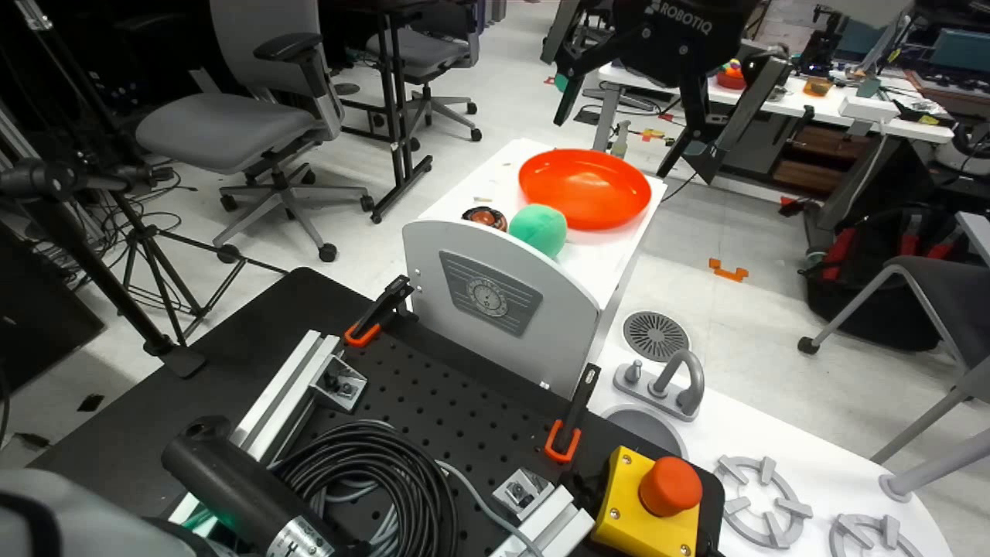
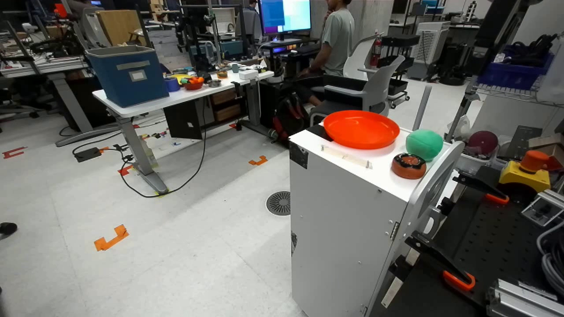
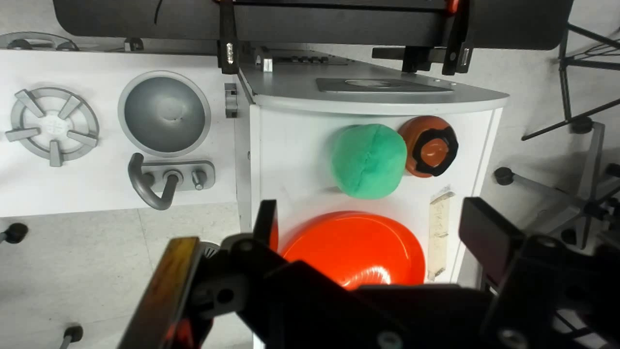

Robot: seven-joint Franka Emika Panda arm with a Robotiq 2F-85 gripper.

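Note:
My gripper [image 1: 612, 147] hangs open above the far end of the white cabinet top, nothing between its fingers. In the wrist view, the fingers [image 3: 266, 226] are spread wide on either side of the orange-red plate [image 3: 354, 247], whose lower part is hidden by the gripper body. The green plush ball [image 3: 369, 162] sits between the plate and the grey back panel. Beside it is a brown ring-shaped toy [image 3: 419, 139] with black trim, like a doughnut. Exterior view 2 shows the plate [image 2: 361, 130], ball [image 2: 424, 145] and doughnut toy [image 2: 408, 166] resting apart from my gripper.
The upright grey panel [image 1: 501, 302] edges the cabinet top. Two clamps, one of them a black-and-orange clamp [image 1: 572, 418], hold near the dark pegboard. A toy sink [image 3: 164, 113], faucet [image 3: 165, 183] and burner [image 3: 55, 125] lie alongside. A tape strip [image 3: 440, 235] marks the white top.

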